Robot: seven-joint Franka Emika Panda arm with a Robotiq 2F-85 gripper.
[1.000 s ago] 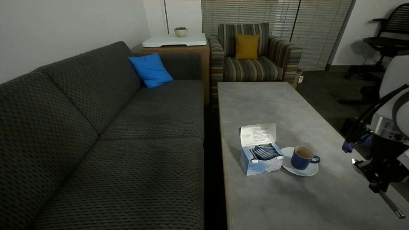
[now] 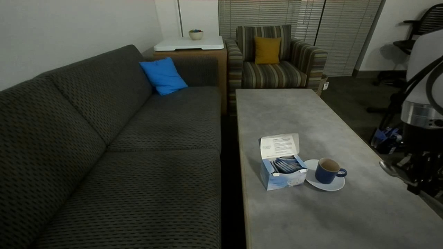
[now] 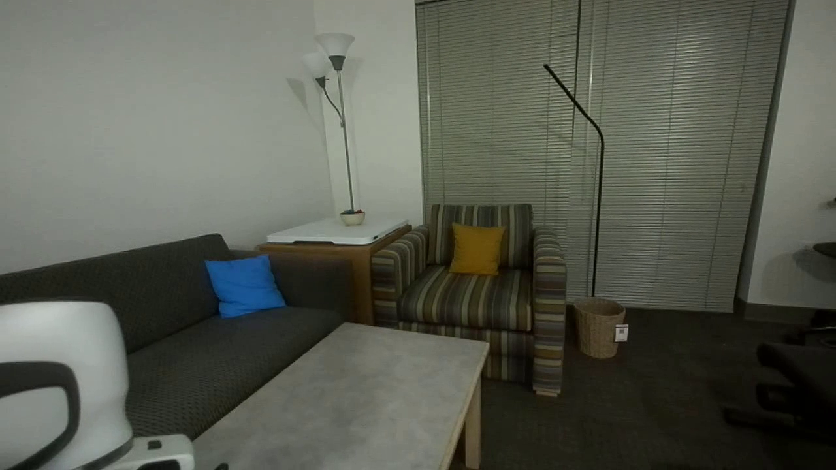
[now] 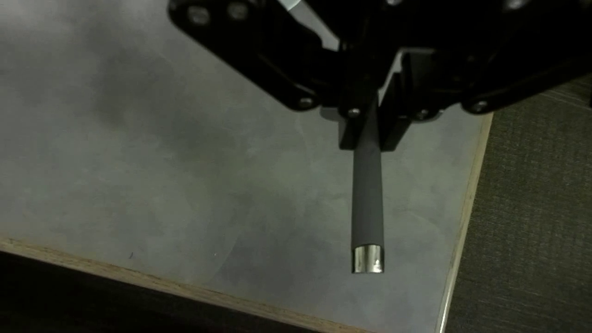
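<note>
In the wrist view my gripper is shut on the grey handle of a spoon [image 4: 367, 200], whose silver end cap points toward the bottom of the frame. From exterior view 1, the gripper [image 2: 414, 187] is at the right, by the table's right side, and appears raised above it. The metal bowl of the spoon [image 2: 388, 168] sticks out to the left of the fingers. A blue mug [image 2: 325, 175] stands upright on a white saucer [image 2: 314, 182]. Left of the saucer is an open light-blue box [image 2: 286, 181] filled with packets.
The grey coffee table [image 2: 282, 112] is bare behind and in front of the box and saucer. A dark sofa [image 2: 174, 178] runs along its left side. Beyond the far end stands a striped armchair [image 2: 274, 74] with a yellow cushion [image 2: 267, 50].
My gripper has risen and shifted slightly right in exterior view 1, carrying the spoon. Its handle now tilts less steeply and runs out of frame. Mug, saucer and box have stayed put.
</note>
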